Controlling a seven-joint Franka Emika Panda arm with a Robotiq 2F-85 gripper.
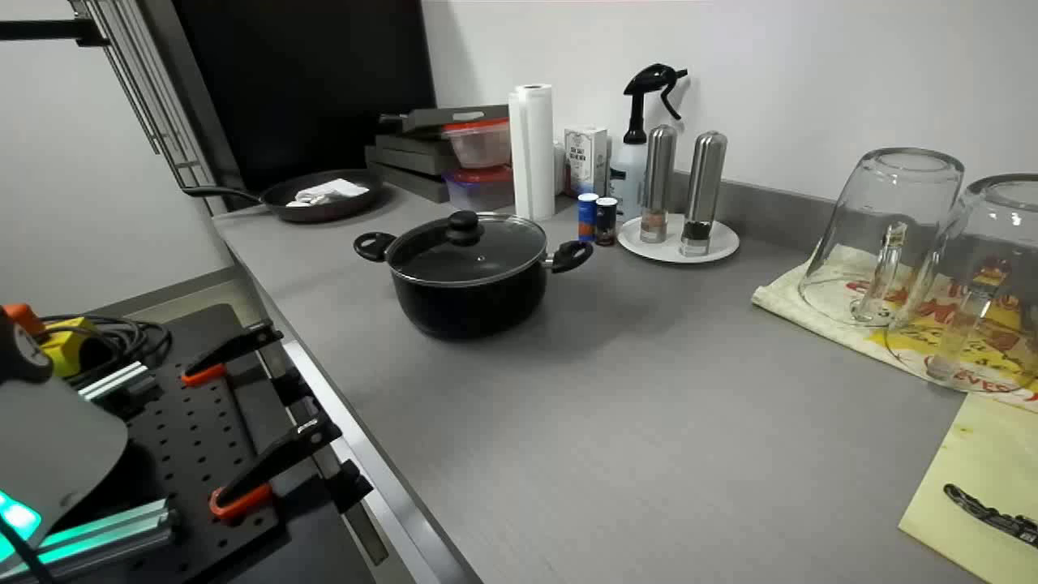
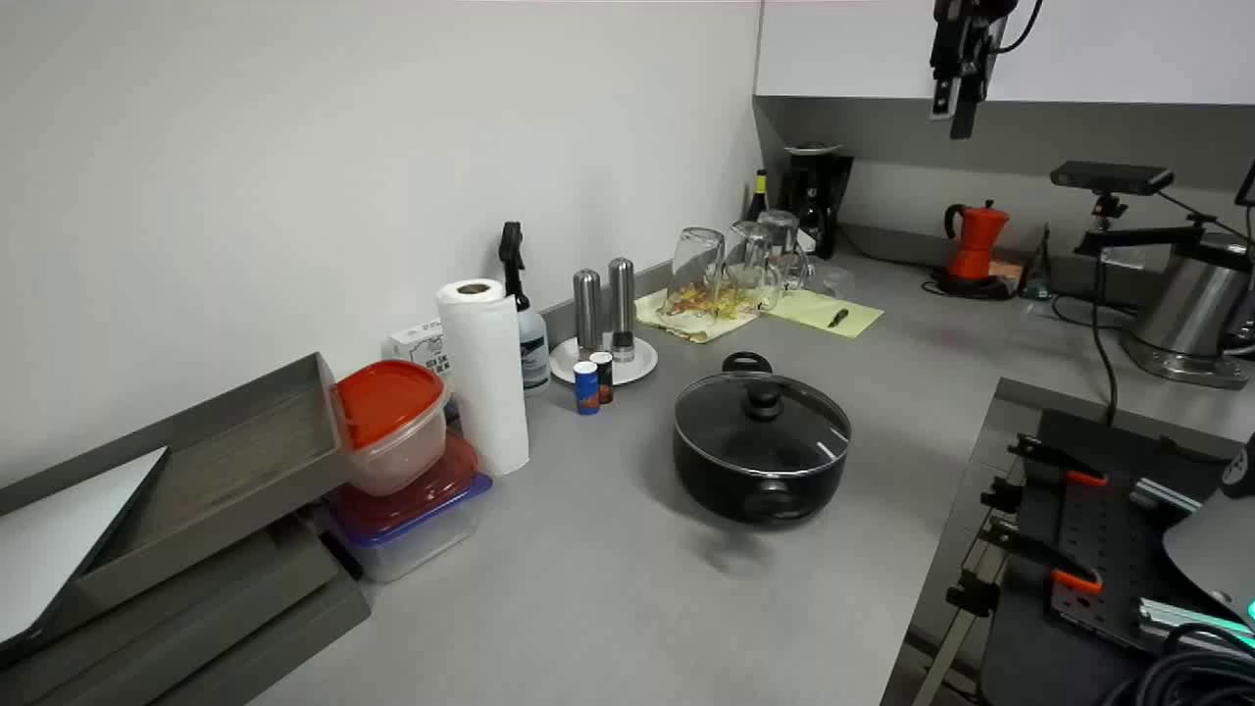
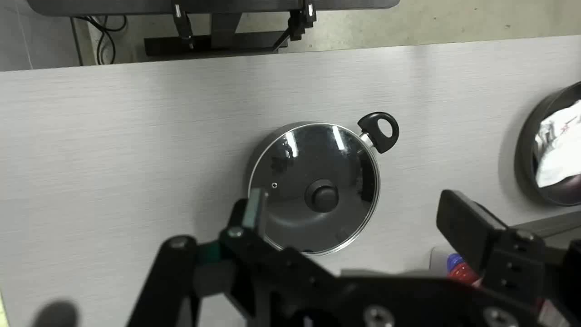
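A black pot with two side handles stands on the grey counter. Its glass lid sits on top, with a round black knob at the centre. High above the counter, my gripper shows at the top of the second exterior view. From the wrist, the gripper is open, its fingers wide apart with the lid visible well below and between them. Nothing is held. One pot handle is clear in the wrist view; the other is hidden behind the gripper.
A frying pan with white cloth lies at one end. Along the wall stand a paper towel roll, a spray bottle, two grinders on a plate and upturned glass jugs. Counter around the pot is mostly clear.
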